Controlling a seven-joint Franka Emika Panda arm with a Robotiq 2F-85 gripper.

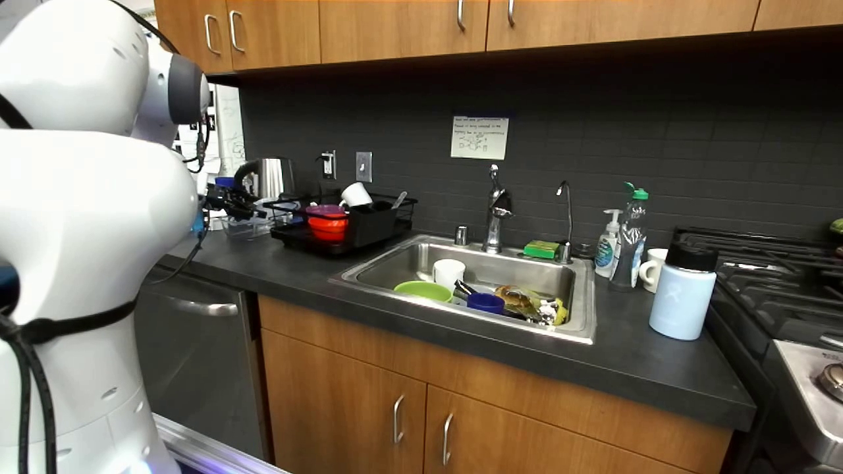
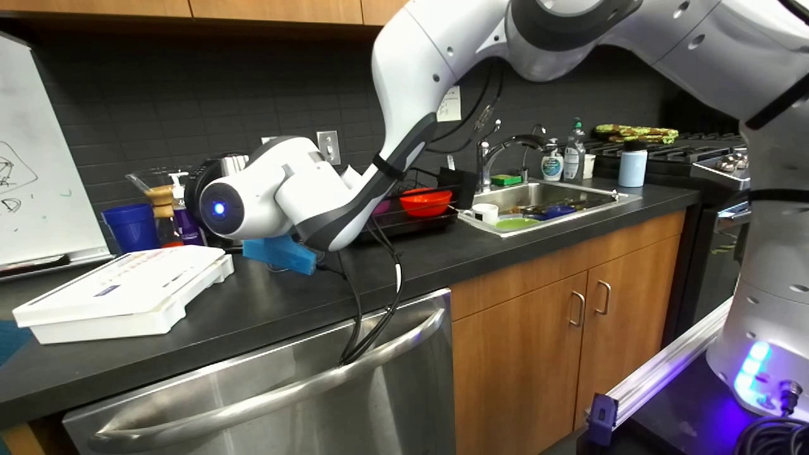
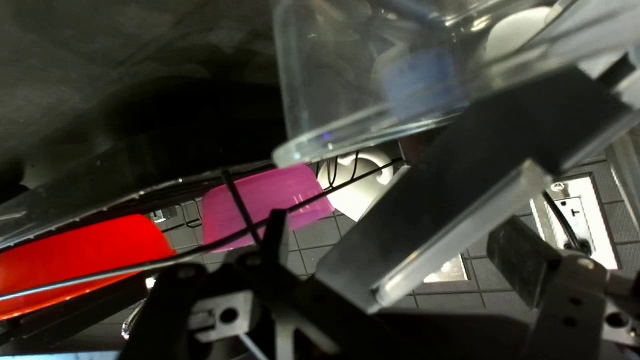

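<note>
In the wrist view my gripper is open. A dark bar [image 3: 462, 174] with a pale, translucent edge crosses diagonally between and beyond its fingers; I cannot tell what it belongs to or whether it touches them. Past it is a clear container [image 3: 372, 129], with something blue showing through it. In exterior view 1 the black gripper [image 1: 246, 209] is above the clear container [image 1: 246, 226], close to the steel kettle [image 1: 276, 177] and left of the dish rack [image 1: 377, 225]. Exterior view 2 has the gripper hidden behind the arm's wrist.
The rack holds a red bowl [image 1: 328, 228] and a white mug [image 1: 356, 194]. Dishes lie in the sink [image 1: 585, 296], including a green bowl [image 1: 423, 289]. Left of the arm's wrist rests a white box [image 2: 129, 284]. Open counter [image 1: 379, 303] runs along the front.
</note>
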